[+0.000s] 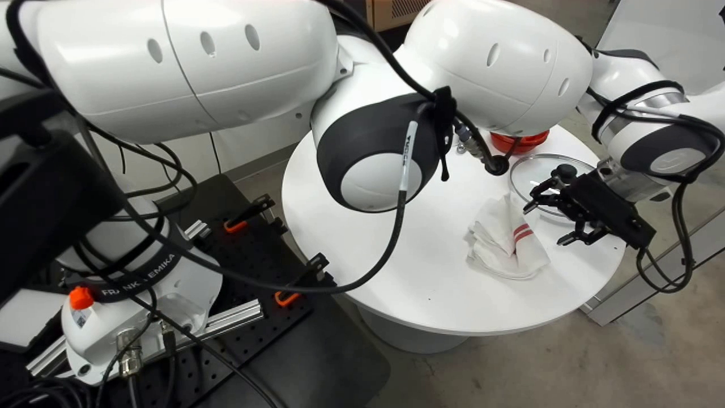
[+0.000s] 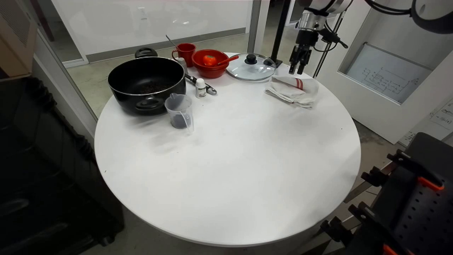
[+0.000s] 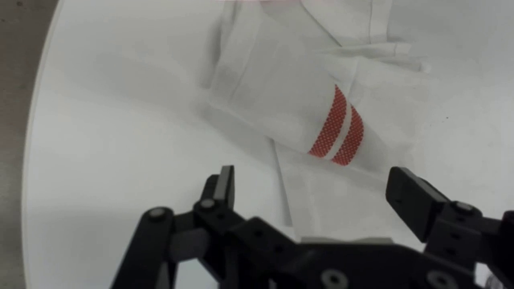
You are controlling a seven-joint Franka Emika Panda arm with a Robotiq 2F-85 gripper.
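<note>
A white cloth with two red stripes [image 3: 274,91] lies loosely folded and rumpled on the round white table, near its edge; the second exterior view has the same cloth [image 2: 293,90] at the back right. Above the table beside it hangs my gripper [image 1: 547,221], its fingers spread apart. From the wrist, the gripper is open over the lower part of the cloth, and nothing is held. One of its fingertips [image 3: 224,188] shows over bare table left of the cloth, the other near the cloth's right side.
Close to the cloth lies a glass lid [image 2: 251,70] with a black knob. A red bowl [image 2: 199,59], red mug [image 2: 187,53], black pot [image 2: 123,91], white bottle [image 2: 200,88] and clear measuring cup [image 2: 180,110] stand further left. The table's front [image 2: 238,178] is clear.
</note>
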